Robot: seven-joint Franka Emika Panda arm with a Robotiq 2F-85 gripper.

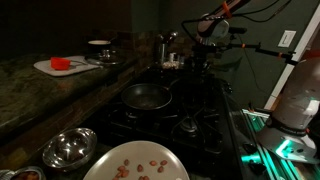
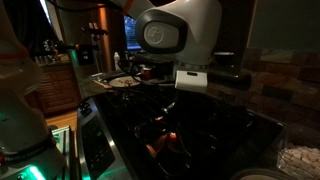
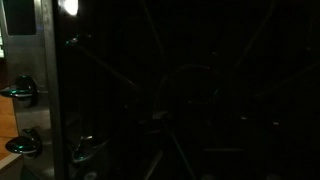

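My pale arm [image 2: 200, 35] fills the top of exterior view 2, reaching over the dark stove top. The gripper end under it is lost in shadow against the burners. Almost everything in the wrist view is black, so neither the fingers nor anything between them can be made out. In exterior view 1 a dark frying pan [image 1: 147, 97] sits on the stove [image 1: 185, 125]. Nearer, a white plate [image 1: 110, 160] carries several small reddish pieces.
A metal bowl [image 1: 70, 148] stands beside the plate. On the raised counter [image 1: 40, 95] are a red object [image 1: 60, 63] and a pot lid. Stove knobs [image 3: 25, 90] line the front edge. A white-and-black arm base [image 1: 290, 140] occupies the right.
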